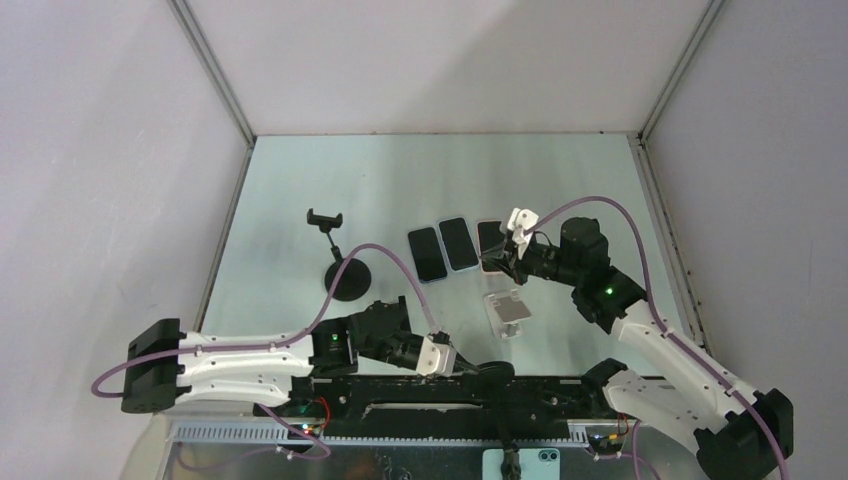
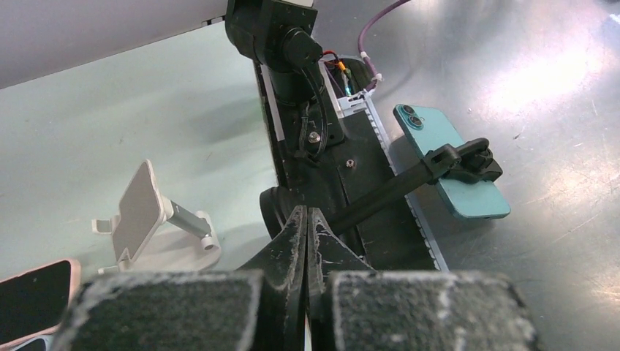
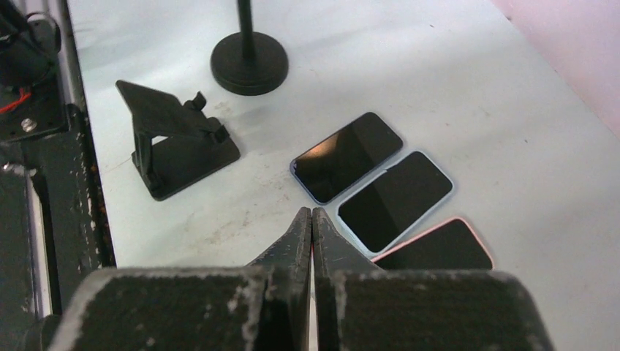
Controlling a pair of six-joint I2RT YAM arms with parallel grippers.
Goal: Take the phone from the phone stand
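Note:
A teal phone [image 2: 433,134] is still held in the black clamp [image 2: 471,159] of its stand. The stand lies tipped over. Its stem [image 2: 395,189] crosses the black rail and its round base [image 1: 495,371] is at the table's front edge, so the phone is beyond the rail, over the grey floor. My left gripper is shut with nothing visible between its fingers, its tips near the base in the top view. My right gripper, shut and empty, is over the flat phones, well away from the teal phone.
Three phones lie flat mid-table, the left one dark [image 1: 427,254]. A white stand [image 1: 508,314] is right of centre. Left of centre are a black folding stand [image 3: 186,139] and a tall black stand [image 1: 349,280]. The far table is clear.

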